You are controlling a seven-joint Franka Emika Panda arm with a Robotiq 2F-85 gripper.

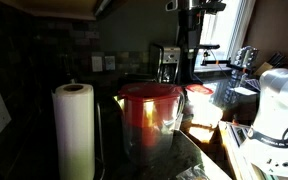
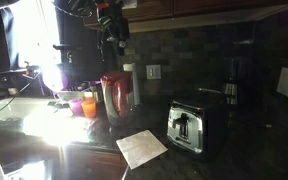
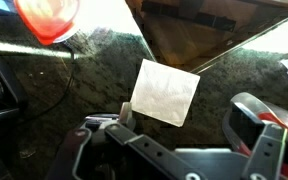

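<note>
Below my gripper, a pale square sheet (image 3: 164, 93) lies flat on the dark counter. In the wrist view its black fingers stand wide apart, one at each side, with nothing seen held between them. The same sheet (image 2: 142, 148) shows near the counter's front edge in exterior view 2. A large clear container with a red lid (image 1: 151, 92) stands on the counter below and beside the arm in exterior view 1. The fingertips are too dark to make out clearly in the exterior views.
A paper towel roll (image 1: 75, 130) stands left of the container. A shiny toaster (image 2: 187, 128) sits right of the sheet, and an orange cup (image 2: 89, 107) is by the bright window. A red lid (image 3: 49, 15) is at the wrist view's top left.
</note>
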